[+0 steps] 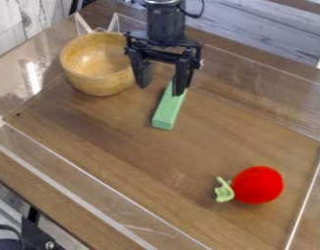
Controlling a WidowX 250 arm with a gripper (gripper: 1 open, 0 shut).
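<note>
My black gripper (164, 70) stands open over the upper middle of the wooden table, just above a light green block (168, 109) that lies lengthwise on it. A round tan wooden bowl (93, 61) sits to the left of the gripper, at the back left. A red round object with a pale green top (258, 186), like a tomato or strawberry, lies at the front right.
The table (124, 156) is clear in its middle and front left. Its left and right edges are in view, with light boards beyond the back edge.
</note>
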